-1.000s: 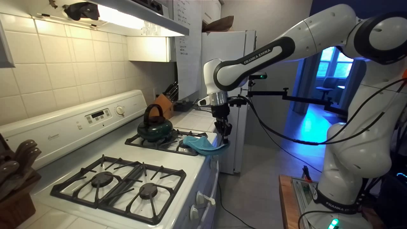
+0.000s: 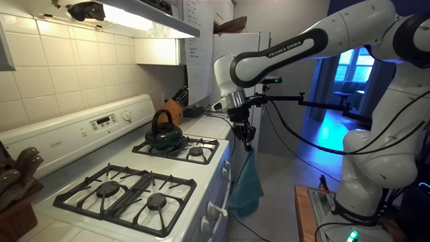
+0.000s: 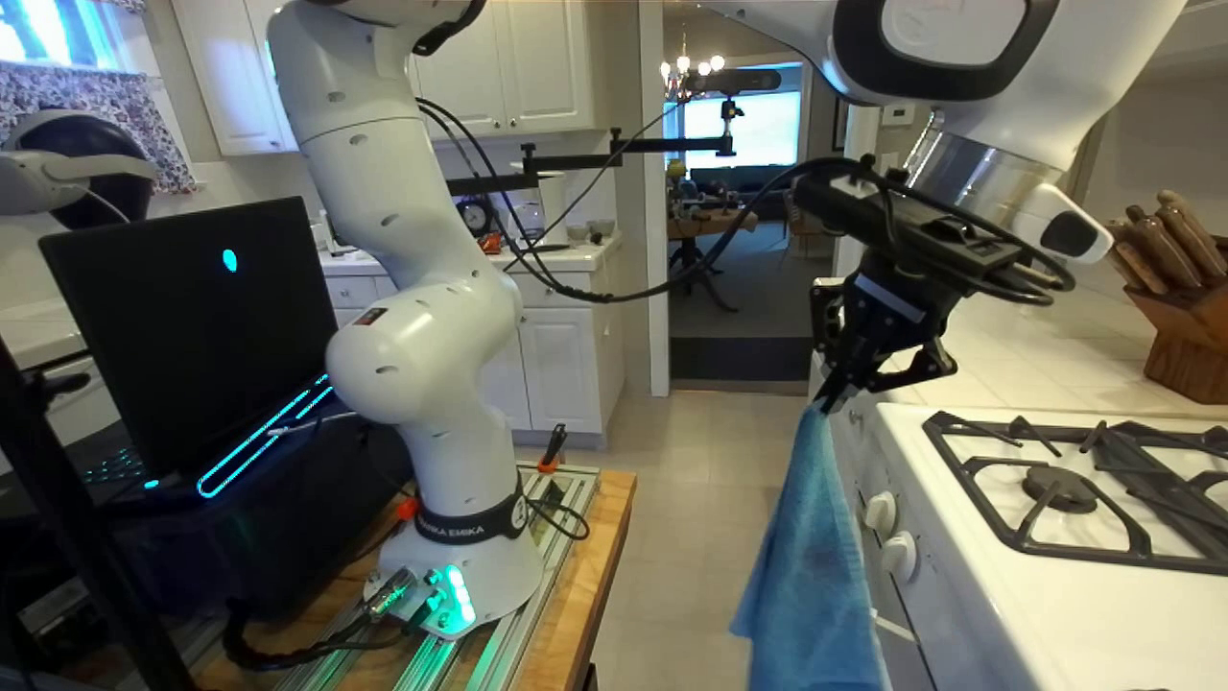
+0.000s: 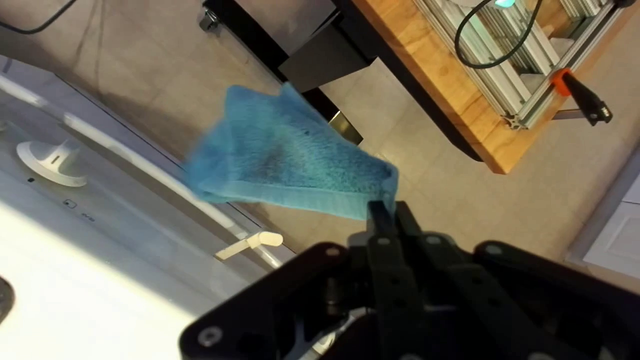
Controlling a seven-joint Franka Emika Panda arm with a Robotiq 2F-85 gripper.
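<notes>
A blue cloth (image 2: 246, 187) hangs down in front of the stove, pinched near its top by my gripper (image 2: 248, 148). In the second exterior view the shut gripper (image 3: 831, 403) has the upper end of the cloth (image 3: 809, 553) between its fingertips. The wrist view shows the cloth (image 4: 300, 156) slanting away over the floor, blurred at its far end, with one corner held in the gripper. Its lower part is off the bottom of the second exterior view.
The white stove (image 2: 189, 177) has black grates and front knobs, with an oven handle (image 4: 150, 168) along its front. A dark green kettle (image 2: 163, 137) sits on the back burners. The wooden robot bench (image 3: 604, 553) stands across the open floor.
One second ago the cloth lay partly over the stove's edge and grate. Now it hangs clear of the cooktop, and the gripper has moved slightly toward the room side with it.
</notes>
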